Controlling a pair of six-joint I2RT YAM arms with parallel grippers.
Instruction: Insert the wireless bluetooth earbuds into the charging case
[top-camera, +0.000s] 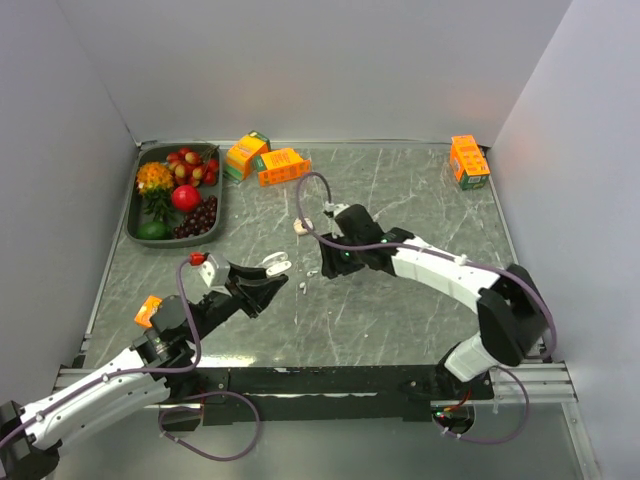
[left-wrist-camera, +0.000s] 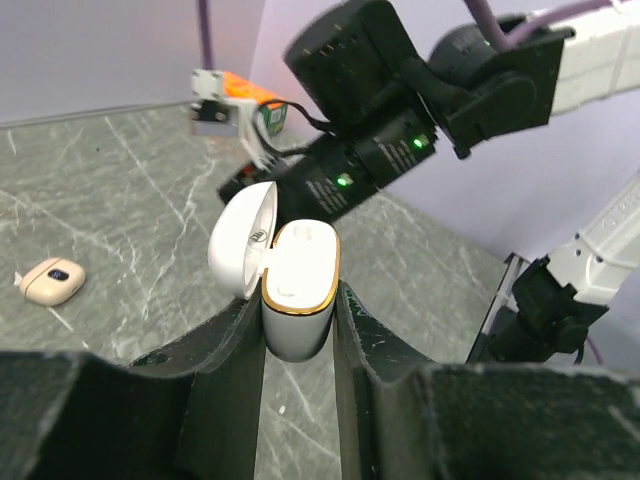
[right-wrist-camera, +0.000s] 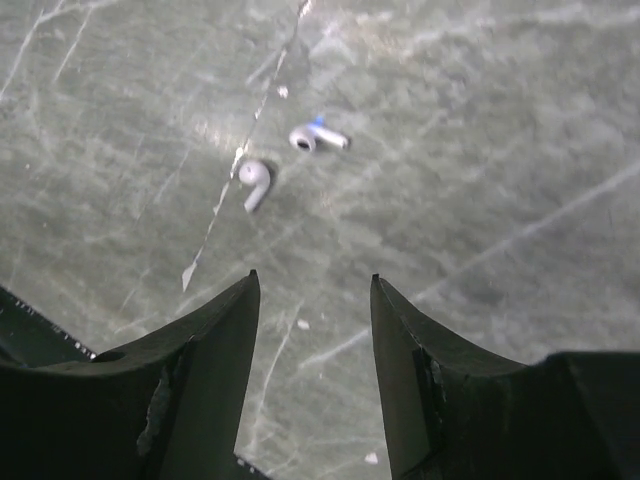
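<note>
My left gripper is shut on the white charging case, whose lid stands open in the left wrist view. My right gripper hangs over the table with its fingers apart and nothing between them. Two small white earbuds lie below it on the marble top in the right wrist view: one upright-angled earbud and one on its side.
A beige round case lies on the table behind. A tray of fruit is at the back left, with orange boxes along the back, at the right and at the left edge. The middle right is clear.
</note>
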